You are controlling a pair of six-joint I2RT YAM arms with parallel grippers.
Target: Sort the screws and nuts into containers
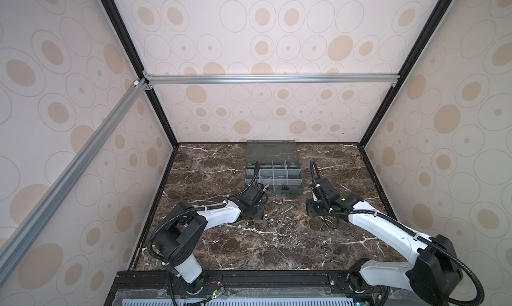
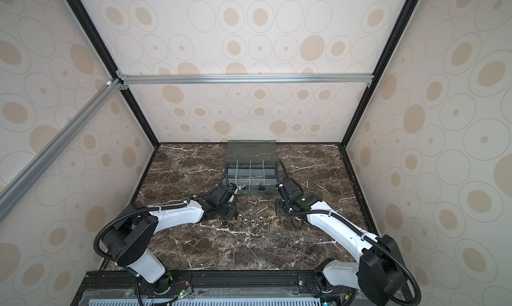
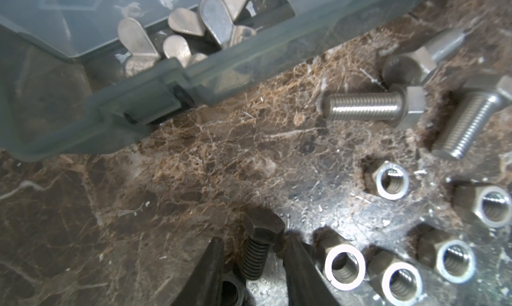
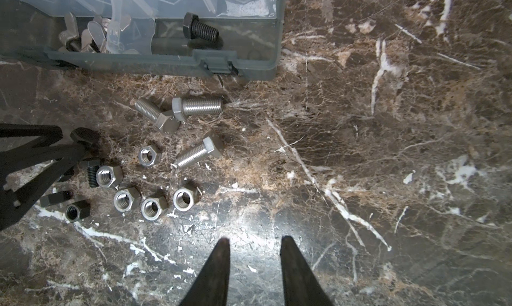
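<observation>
My left gripper is open, its fingertips around a black bolt (image 3: 261, 226) standing out among black and silver nuts (image 3: 344, 266). Silver bolts (image 3: 362, 106) lie between these and the grey organizer box (image 4: 240, 66). Wing nuts (image 3: 136, 44) fill part of a front compartment; a black bolt (image 4: 201, 29) lies in another. My right gripper is open over bare marble right of the parts, nothing between its fingers.
The organizer's lid (image 1: 271, 150) stands open at the back. The marble table (image 4: 384, 146) is clear to the right of the parts and in front of them. Patterned walls enclose the workspace.
</observation>
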